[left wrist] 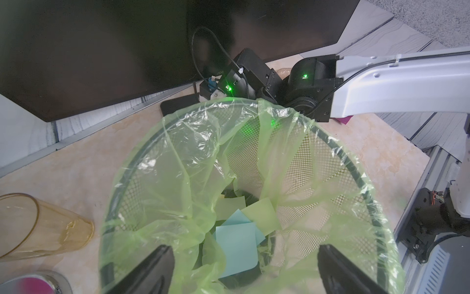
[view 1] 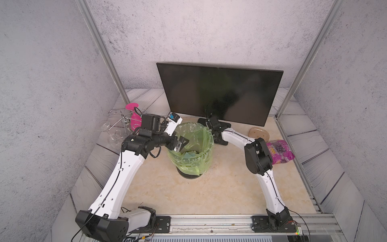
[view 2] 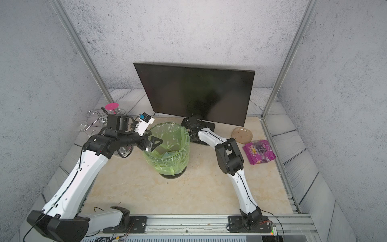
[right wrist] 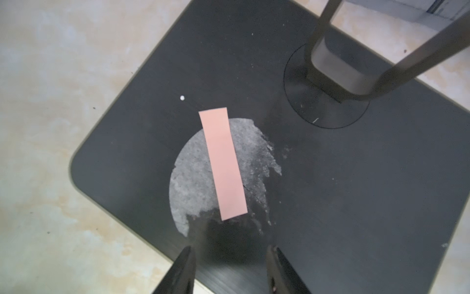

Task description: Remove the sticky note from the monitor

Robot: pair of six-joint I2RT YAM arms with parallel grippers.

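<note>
In the right wrist view, a narrow pink sticky note [right wrist: 224, 164] lies on the black monitor base [right wrist: 132, 142], partly over a grey worn patch. My right gripper is above the base's near edge, fingers parted, nothing between the fingers, the note beyond its tips. The monitor's dark screen [view 1: 217, 92] shows no note. Over the lined bin [view 1: 191, 161], my left gripper stands open and empty. Inside the bin lie several loose notes, a blue one [left wrist: 236, 247] on top.
The bin stands directly left of my right arm. A brown lid [view 1: 258, 135] and a purple bag [view 1: 280, 151] lie to the right. Glassware and a wire rack [view 1: 121, 121] stand at the left. The front of the table is clear.
</note>
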